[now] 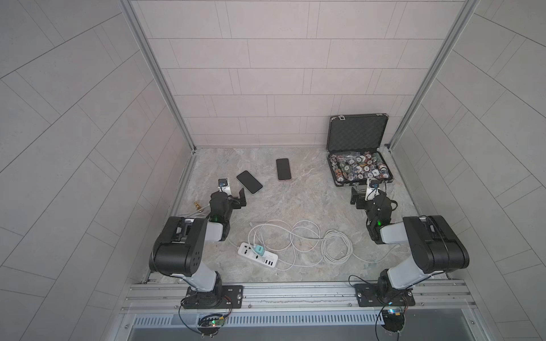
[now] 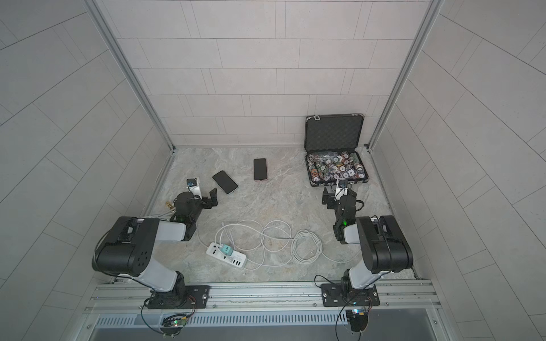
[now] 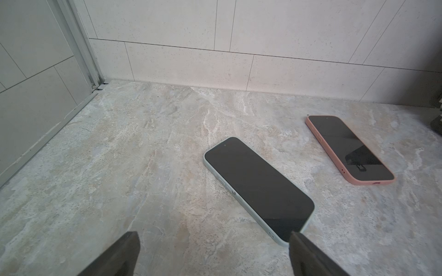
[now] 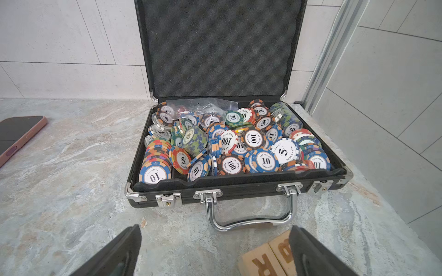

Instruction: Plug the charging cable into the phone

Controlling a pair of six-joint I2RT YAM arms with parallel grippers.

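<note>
Two phones lie face up on the marbled table: one in a pale case (image 3: 260, 184), set at a slant, and one in a pink case (image 3: 350, 149) farther right. A white cable (image 1: 338, 247) lies in loops and a coil at the front middle, running from a teal charger (image 1: 258, 249) on a white power strip (image 1: 250, 254). Where the cable's plug end lies, I cannot make out. My left gripper is open and empty, short of the slanted phone. Also open and empty, my right gripper faces the chip case.
An open black case (image 4: 234, 184) full of poker chips stands at the back right. Wooden letter blocks (image 4: 271, 257) sit in front of it, by my right gripper's finger. The cable and power strip lie on the table (image 1: 310, 196) between the arms.
</note>
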